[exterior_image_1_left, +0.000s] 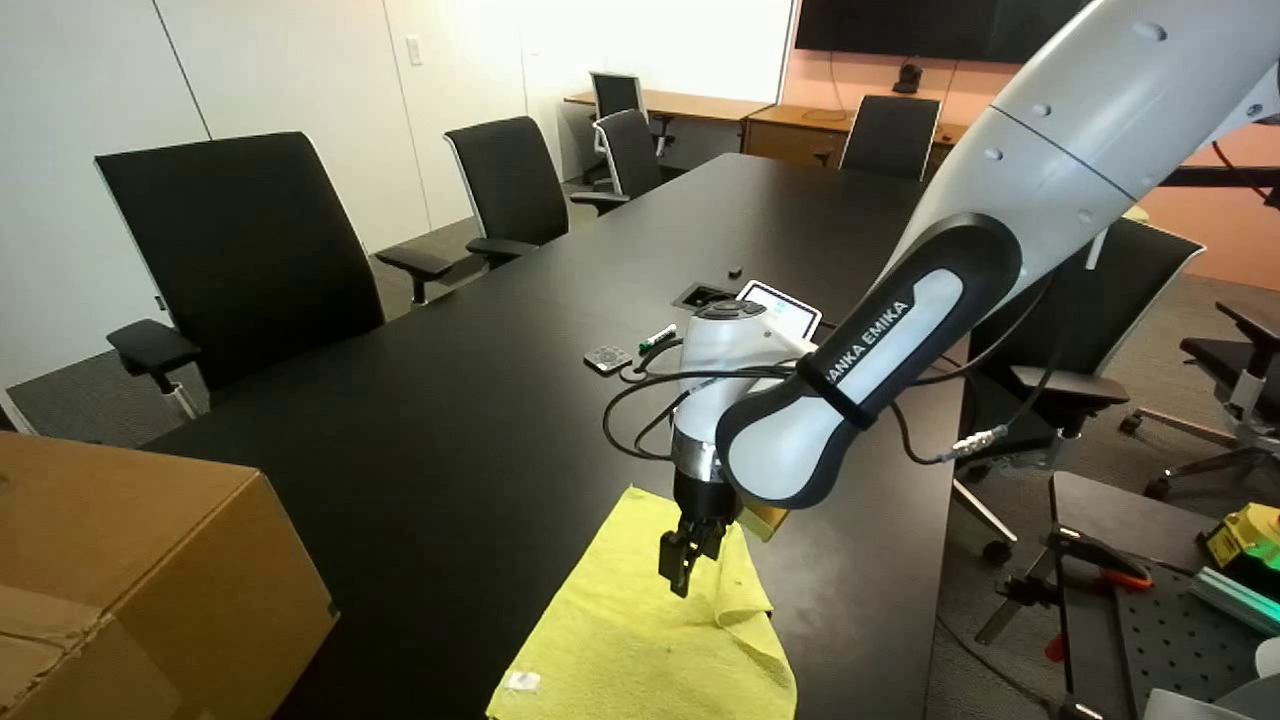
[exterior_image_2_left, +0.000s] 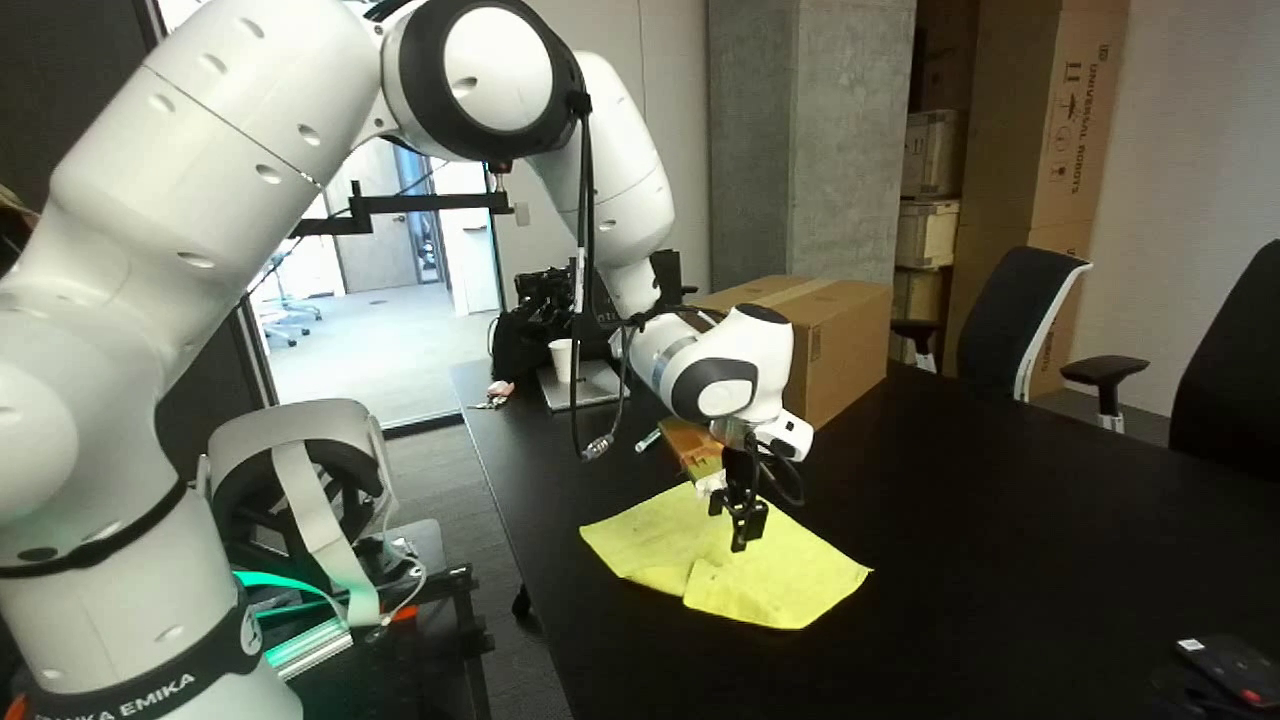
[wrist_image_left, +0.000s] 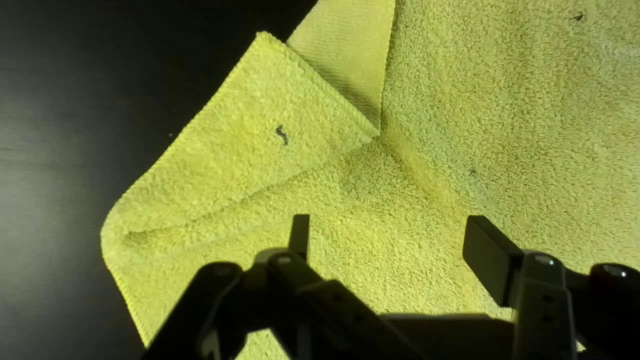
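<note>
A yellow cloth (exterior_image_1_left: 648, 636) lies on the black table, with a fold along one edge. In the second exterior view the whole cloth (exterior_image_2_left: 672, 540) shows, spread but creased. My gripper (exterior_image_1_left: 686, 574) points down over it. The wrist view has a folded-back flap (wrist_image_left: 258, 120) just ahead of my gripper. Its two fingers stand wide apart, and only cloth shows beneath the gap. Whether the fingertips touch the cloth I cannot tell.
A cardboard box (exterior_image_1_left: 156, 564) sits on the near left of the table (exterior_image_1_left: 480, 420). Farther back lie a tablet (exterior_image_1_left: 780, 310), a green marker (exterior_image_1_left: 657, 338) and a small flat item (exterior_image_1_left: 607, 359). Bare table surrounds much of the cloth.
</note>
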